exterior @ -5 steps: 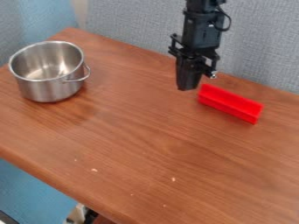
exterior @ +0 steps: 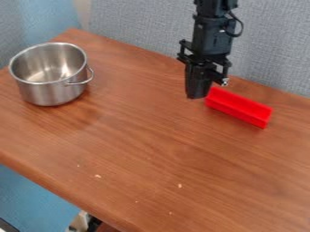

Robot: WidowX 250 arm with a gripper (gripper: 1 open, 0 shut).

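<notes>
My gripper [exterior: 198,88] hangs over the middle back of the wooden table [exterior: 145,163], shut, just left of a long red block [exterior: 238,108] that lies on the tabletop; whether they touch is unclear. A steel pot [exterior: 49,89] with a handle stands at the left, well apart from the gripper.
The front and centre of the table are clear. Grey padded walls stand behind and to the left. The table's left front edge drops to a blue surface [exterior: 31,199] with small unclear items at the bottom.
</notes>
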